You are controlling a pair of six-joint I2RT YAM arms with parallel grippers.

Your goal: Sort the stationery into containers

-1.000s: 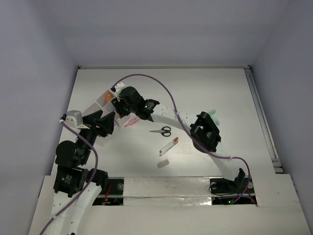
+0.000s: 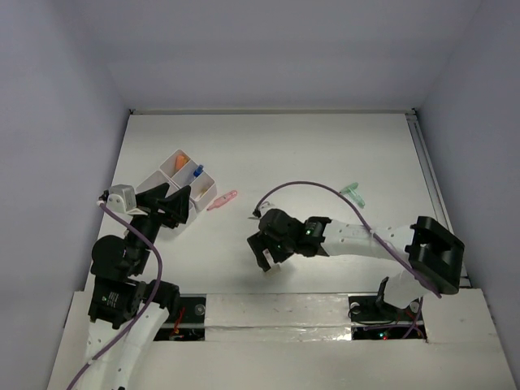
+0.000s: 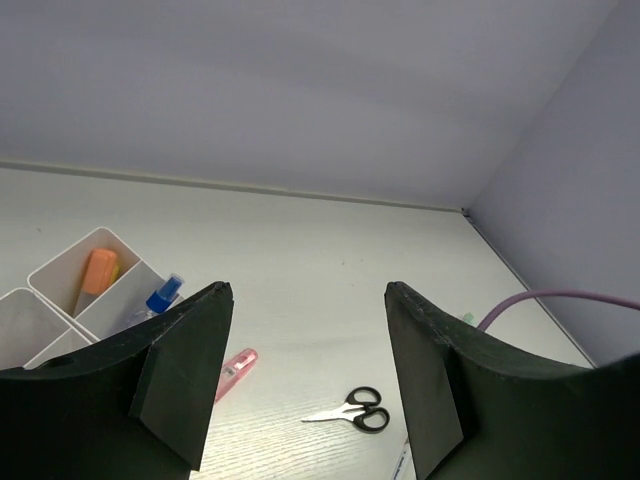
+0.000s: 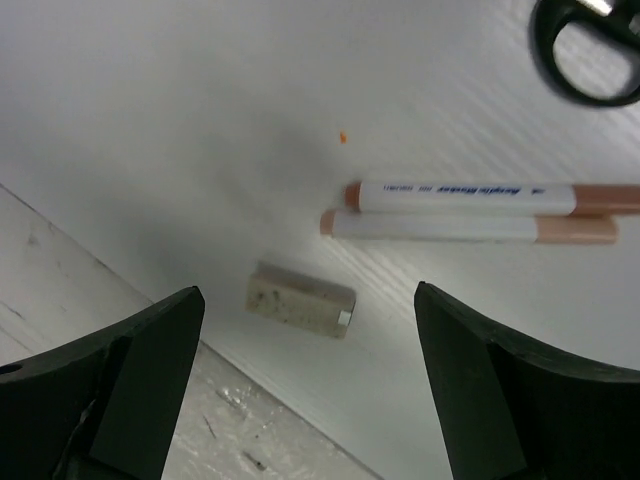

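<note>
My right gripper [image 2: 264, 253] is open, low over a pale eraser-like block [image 4: 300, 300] near the front edge, with two white-and-tan markers [image 4: 450, 198] beside it. Black-handled scissors lie farther back, partly visible in the right wrist view. A pink item [image 2: 221, 199] lies right of the white divided container [image 2: 179, 153], which holds orange [image 2: 180, 162] and blue [image 2: 197, 171] items. A green item [image 2: 351, 193] lies at the right. My left gripper [image 2: 171, 203] stands open in front of the container, nothing between its fingers.
Walls enclose the white table [image 2: 284, 146] on the back and sides. The back middle is bare. A purple cable loops over each arm. The table's front edge runs close by the right gripper.
The right arm has swung from over the container toward the front middle, down and right, to above the small block. The left arm is unmoved.
</note>
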